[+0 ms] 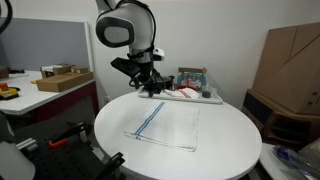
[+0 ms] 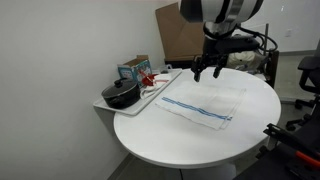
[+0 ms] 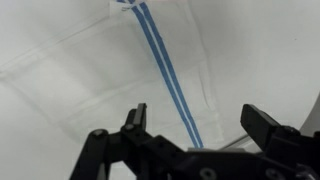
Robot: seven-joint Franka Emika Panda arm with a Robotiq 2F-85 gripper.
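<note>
A white cloth (image 1: 172,125) with blue stripes along one side lies spread flat on the round white table (image 1: 225,145). In exterior view 2 the stripes of the cloth (image 2: 195,108) run along its near side. My gripper (image 2: 206,74) hangs above the cloth, its fingers spread apart and nothing between them. From the wrist, the striped part of the cloth (image 3: 172,75) passes beneath the open gripper, with a visible gap below the fingers.
A tray (image 2: 103,104) at the table's back edge holds a black lidded pot (image 2: 122,95), a box (image 2: 133,69) and some red and white items. Cardboard boxes (image 1: 285,65) stand off to the right. The table around the cloth is clear.
</note>
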